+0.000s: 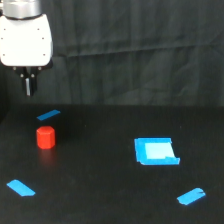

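Note:
A small red block (46, 138) stands upright on the dark table at the left. My gripper (29, 88) hangs above and slightly left of it, pointing down, with a clear gap between them. Its dark fingers are small and blend into the black backdrop, so whether they are apart or together is unclear. Toward the right, a white square edged with blue tape (160, 151) lies flat and empty on the table.
Strips of blue tape lie flat at the back left (48, 115), front left (20, 188) and front right (191, 196). A dark curtain (140, 50) closes off the back. Between block and square the table is bare.

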